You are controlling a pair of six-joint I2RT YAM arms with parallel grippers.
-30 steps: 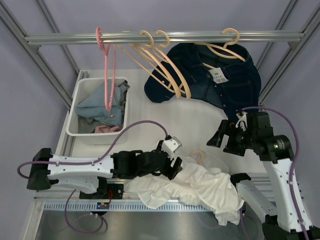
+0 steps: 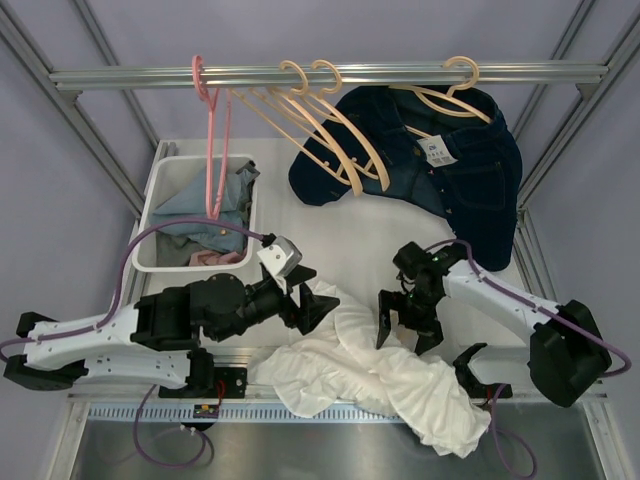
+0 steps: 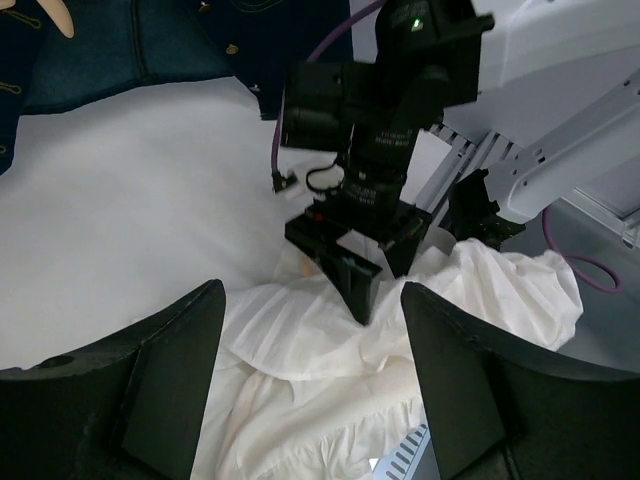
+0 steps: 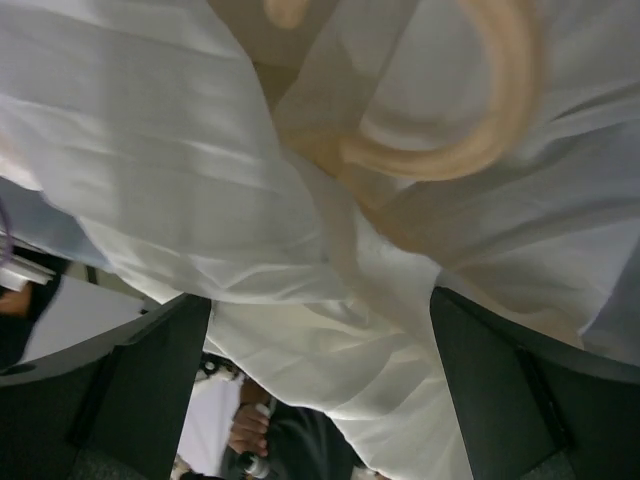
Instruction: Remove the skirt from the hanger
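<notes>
A white skirt [image 2: 355,370] lies crumpled on the work surface and drapes over its front edge. Inside its folds, a pale wooden hanger [image 4: 440,160] shows its hook in the right wrist view. My right gripper [image 2: 405,325] is open, low over the skirt at that hook, with white cloth behind its fingers. My left gripper [image 2: 305,305] is open above the skirt's left part, with nothing held.
Several empty hangers [image 2: 355,140] hang on the rail [image 2: 400,73]. A denim jacket [image 2: 470,190] hangs from the rail at the back right. A white bin [image 2: 150,235] with folded clothes stands at left. Bare surface lies between the bin and the jacket.
My right gripper has moved left and down onto the skirt, hiding the hook in the top view. My left gripper has risen and shifted left, away from the skirt's middle.
</notes>
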